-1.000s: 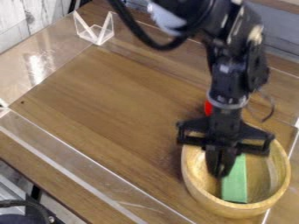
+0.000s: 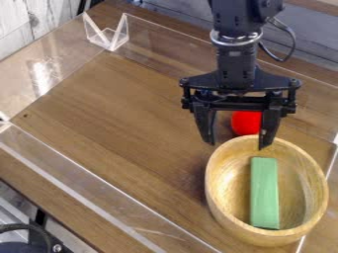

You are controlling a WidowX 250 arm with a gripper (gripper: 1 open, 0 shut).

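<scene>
My black gripper [image 2: 238, 128] is raised over the back edge of a wooden bowl [image 2: 224, 203], its two fingers apart and open. Inside the bowl lies a long green block [image 2: 264, 193]. Behind the bowl, between the fingers, a red round object [image 2: 246, 124] sits on the wooden surface, partly hidden by the gripper.
The wooden tray floor [image 2: 106, 119] is clear to the left of the bowl. Clear low walls run along its edges, with a clear plastic bracket [image 2: 109, 38] at the back left corner.
The gripper has risen up and back out of the bowl, leaving the green block lying in it. The red object shows more between the fingers.
</scene>
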